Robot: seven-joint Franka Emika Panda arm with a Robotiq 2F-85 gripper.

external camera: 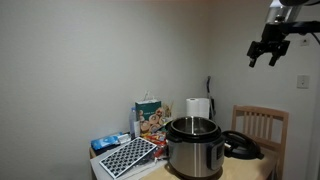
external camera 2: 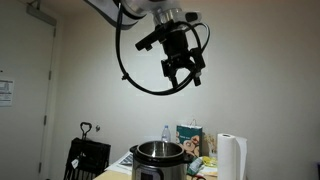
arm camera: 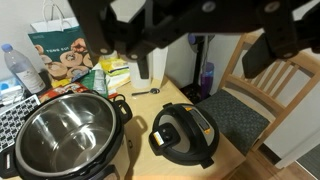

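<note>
An open pressure cooker pot [external camera: 195, 152] of steel with a black rim stands on the table; its inside [arm camera: 72, 135] looks empty in the wrist view. Its black lid [arm camera: 185, 133] lies on the table to the right of the pot, and in exterior view 1 the lid [external camera: 243, 146] is partly behind it. High above the table, well clear of both, my gripper [external camera: 262, 62] is open with nothing between its fingers. In exterior view 2 the gripper [external camera 2: 184, 82] hangs above the pot [external camera 2: 160, 160].
A wooden chair [external camera: 262, 123] stands at the table's far right. Behind the pot are a patterned bag [arm camera: 62, 55], a bottle [arm camera: 20, 66] and a paper towel roll [external camera 2: 231, 157]. A checkered panel [external camera: 125, 156] lies to the left. A dark spoon [arm camera: 146, 92] rests on the table.
</note>
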